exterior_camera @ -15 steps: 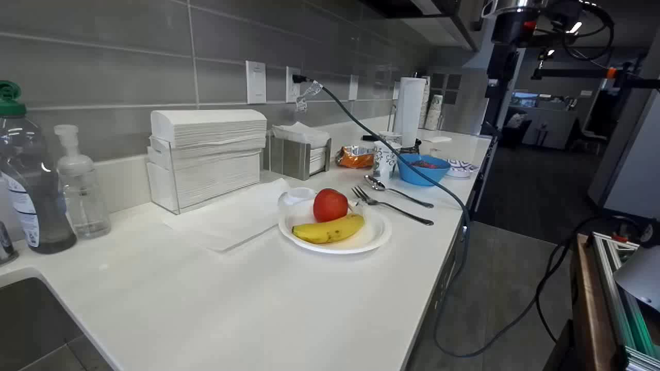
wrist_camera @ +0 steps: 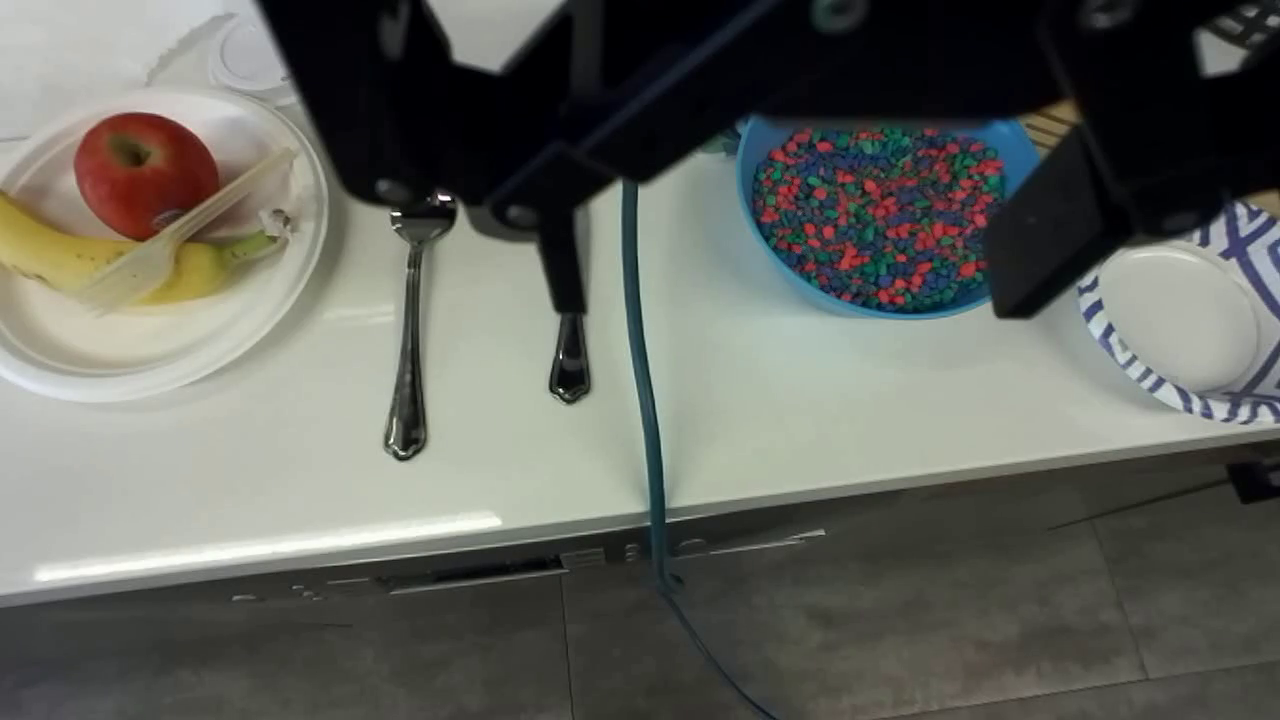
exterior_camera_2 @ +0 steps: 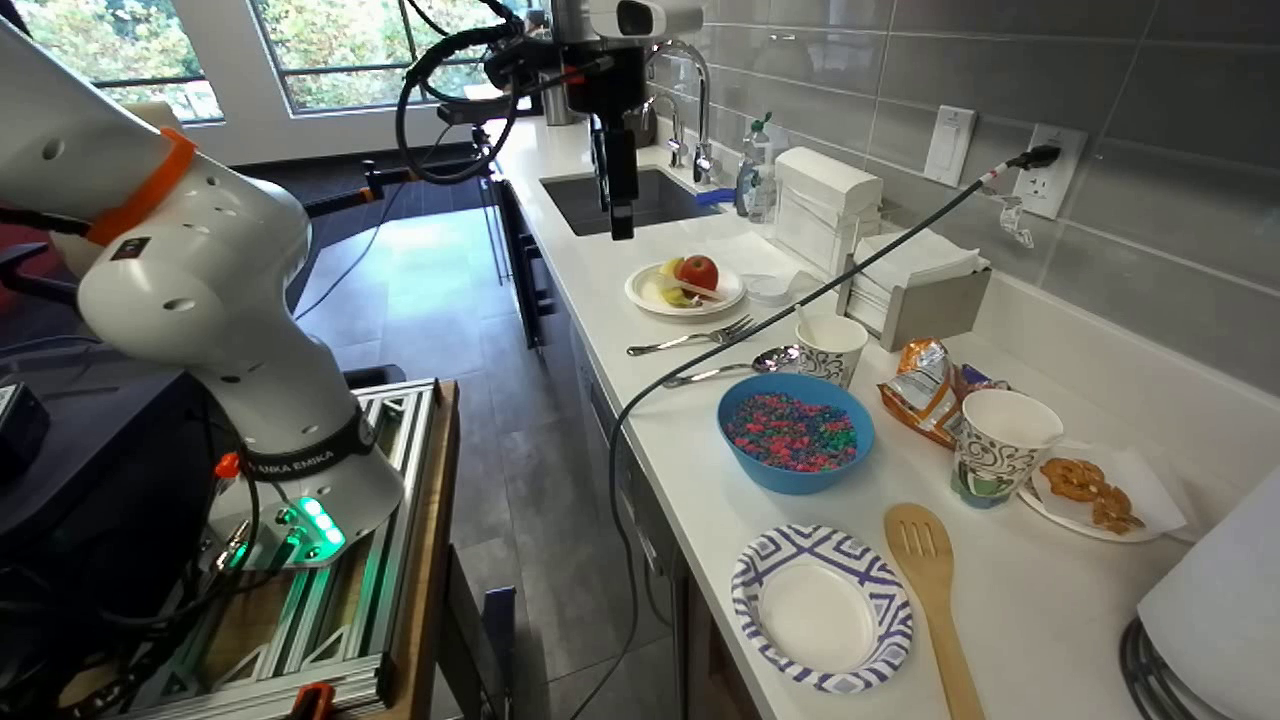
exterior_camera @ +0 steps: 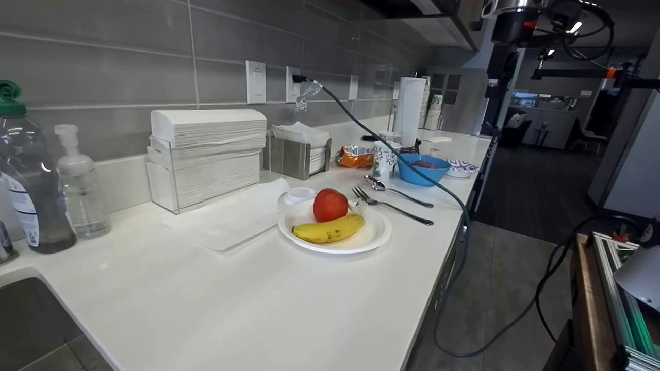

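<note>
High over the counter's front edge, my gripper hangs open with nothing between its widely parted fingers. Below it in the wrist view lie a blue bowl [wrist_camera: 888, 314] of small colored pieces, a fork [wrist_camera: 409, 360] and a spoon, whose handle end [wrist_camera: 570, 372] shows under a finger. A white plate [wrist_camera: 84, 382] at the left carries a red apple [wrist_camera: 144, 174], a banana [wrist_camera: 198, 270] and a pale plastic utensil [wrist_camera: 204, 216]. Exterior view 2 shows the gripper [exterior_camera_2: 620, 228] well above all of these, touching none.
A dark cable [exterior_camera_2: 732, 342] runs from the wall outlet across the counter and down its front. Paper cups [exterior_camera_2: 1005, 438], a snack bag [exterior_camera_2: 924, 396], a wooden spatula [exterior_camera_2: 936, 588] and a patterned plate [exterior_camera_2: 750, 588] crowd the bowl's end. Open counter [exterior_camera: 247, 309] lies near the sink.
</note>
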